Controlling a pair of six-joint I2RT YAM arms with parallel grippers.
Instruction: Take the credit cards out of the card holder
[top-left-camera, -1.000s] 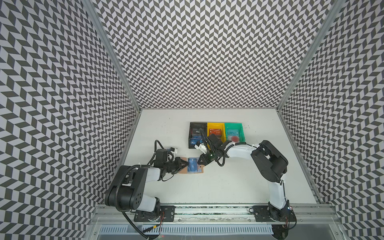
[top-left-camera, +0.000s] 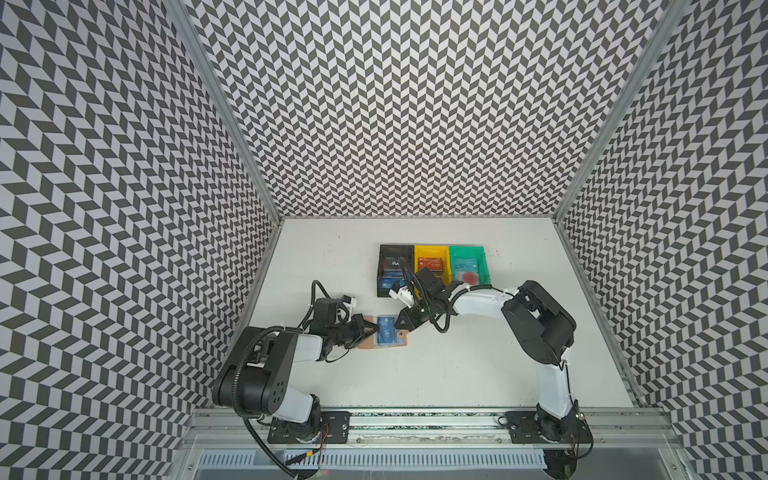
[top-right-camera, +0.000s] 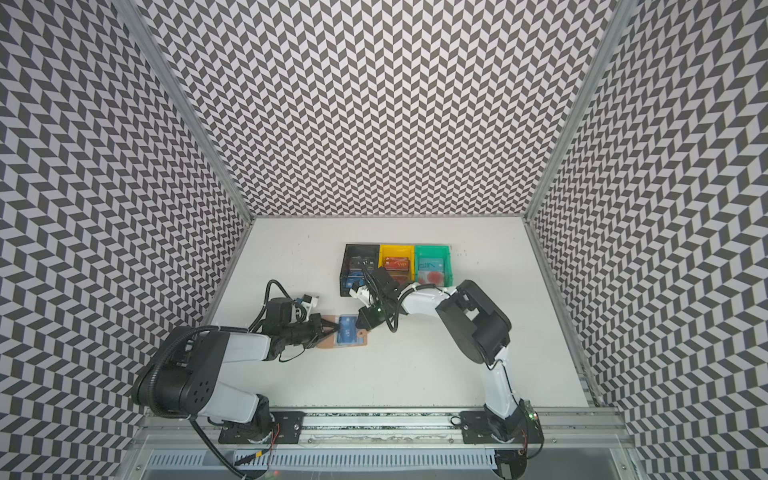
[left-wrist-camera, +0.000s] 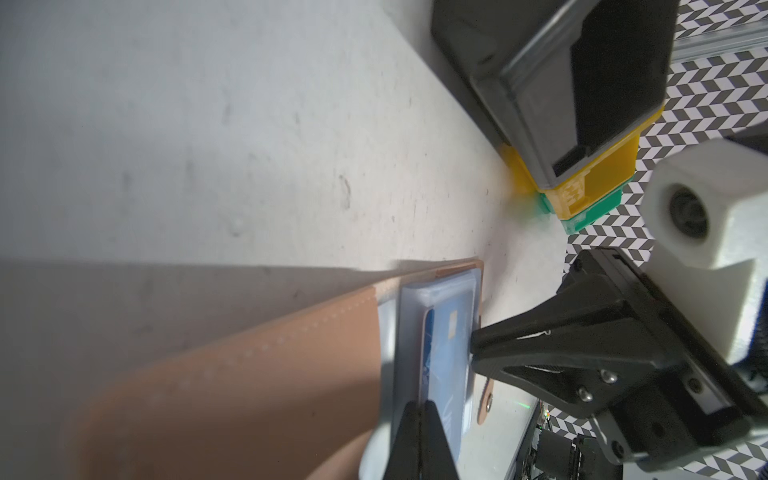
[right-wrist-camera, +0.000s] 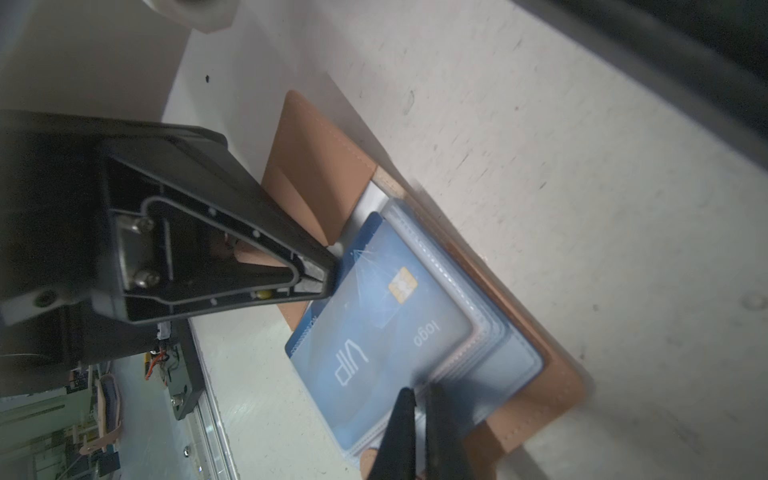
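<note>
The tan card holder (top-left-camera: 366, 340) lies open on the table, a blue VIP card (right-wrist-camera: 384, 312) in its clear sleeve, the card's edge showing past the sleeve. My left gripper (top-left-camera: 374, 328) comes from the left, shut, its tips at that edge in the left wrist view; whether the card is pinched is unclear. My right gripper (top-left-camera: 400, 325) reaches down at the holder's right side, its tips over the sleeve in the right wrist view; how far its fingers stand apart is unclear.
Behind the holder stands an organiser with black (top-left-camera: 381, 268), yellow (top-left-camera: 432, 249) and green (top-left-camera: 468, 251) compartments, all holding cards. The front of the table is clear.
The left arm has shifted slightly, and its gripper sits a touch further back and right at the holder. The right arm looks unmoved.
</note>
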